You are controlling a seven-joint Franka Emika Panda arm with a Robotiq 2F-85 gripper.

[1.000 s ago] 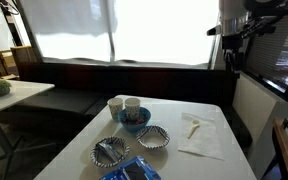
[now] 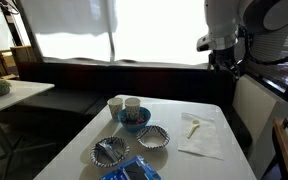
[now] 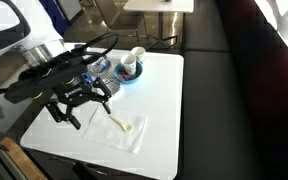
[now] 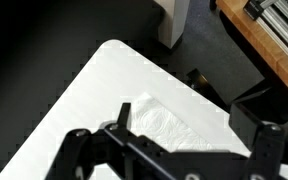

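My gripper [image 2: 218, 60] hangs high above the right end of the white table [image 2: 169, 108], its fingers spread apart with nothing visible between them. From the other side it shows as the open gripper [image 3: 91, 116]. Below lies a white cloth or paper sheet [image 2: 206, 146] bearing a small pale spoon-like utensil [image 2: 194, 127]; the same utensil [image 3: 123, 124] is clear in exterior view 2. In the wrist view, part of the sheet [image 4: 166, 122] shows beyond the gripper, which hides the rest, and the utensil cannot be made out.
A blue bowl [image 2: 136, 124] with small items stands by two white cups [image 2: 115, 105]. Two striped bowls [image 2: 155, 138] and a blue object [image 2: 132, 170] sit closer to exterior view 1. Beyond the table runs a dark bench [image 3: 219, 90]. Free tabletop surrounds the sheet.
My gripper has shifted slightly left and down in exterior view 1, still well above the table. The tabletop objects have not moved.
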